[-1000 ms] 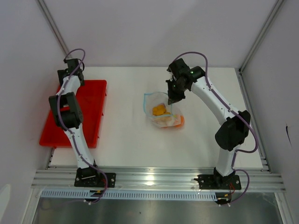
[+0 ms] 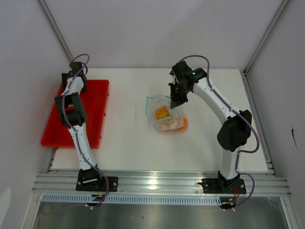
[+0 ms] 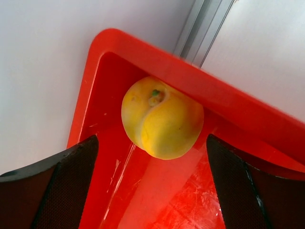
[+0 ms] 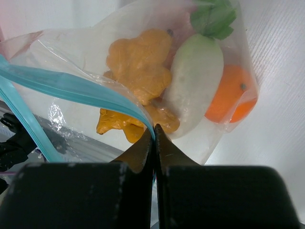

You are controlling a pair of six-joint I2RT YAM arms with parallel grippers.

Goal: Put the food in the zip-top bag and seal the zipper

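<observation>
In the left wrist view a round yellow fruit (image 3: pixel 164 121) with a green stem spot sits in a corner of the red bin (image 3: pixel 228 102). My left gripper stands open above it, one finger to each side and nothing held. The clear zip bag (image 4: pixel 86 52) with a blue zipper strip (image 4: pixel 71 88) stands with its mouth spread. My right gripper is shut on the bag's rim at one end of the zipper. Inside the bag lie brown-orange lumpy pieces (image 4: pixel 140 62), a pale green-topped vegetable (image 4: pixel 195 81) and an orange fruit (image 4: pixel 231 95).
In the top view the red bin (image 2: pixel 97 114) takes up the table's left side, its far corner hidden by the left arm (image 2: pixel 74 105). White table (image 2: pixel 126 138) lies clear between bin and bag.
The left gripper has come down closer to the yellow fruit.
</observation>
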